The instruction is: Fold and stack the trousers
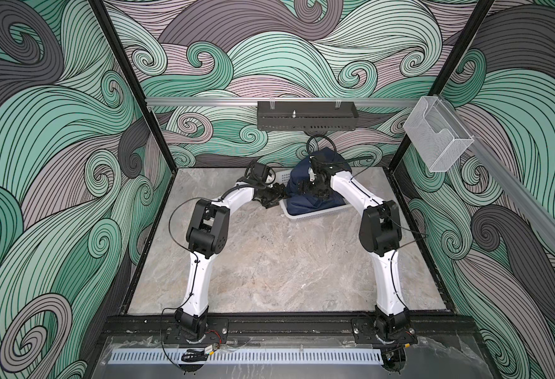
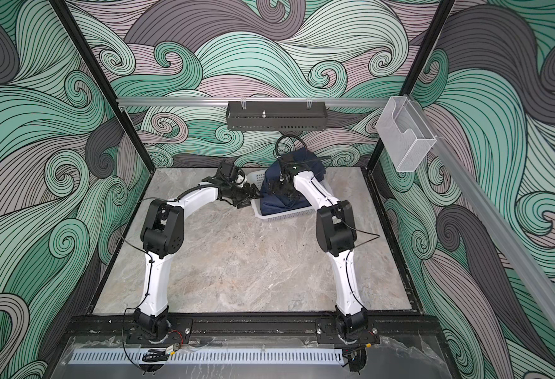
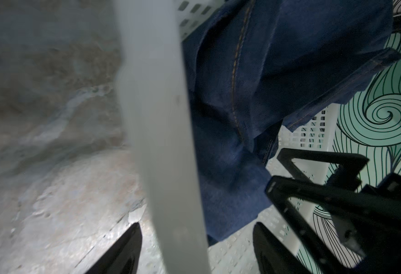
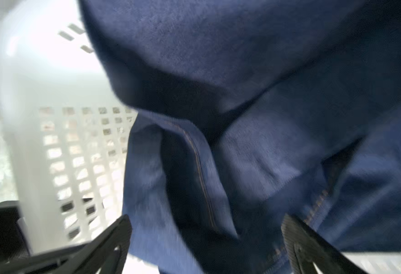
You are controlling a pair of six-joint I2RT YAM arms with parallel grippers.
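Observation:
Dark blue denim trousers (image 1: 315,202) lie in a loose heap in the white basket (image 1: 315,215) at the back of the table. At the basket's left edge is my left gripper (image 1: 281,192). In the left wrist view, the basket's white rim (image 3: 164,137) runs between its fingers, with gaps showing beside it; whether they touch the rim cannot be made out. My right gripper is open over the heap, with denim folds (image 4: 186,191) beneath and between its fingers. Contact with the cloth is unclear there.
The table (image 1: 277,265) is bare in front of the basket and to its left. Both arms' hands stand close together at the basket. A wire mesh holder (image 1: 438,135) hangs at the right, and a dark perforated shelf (image 1: 307,115) at the back.

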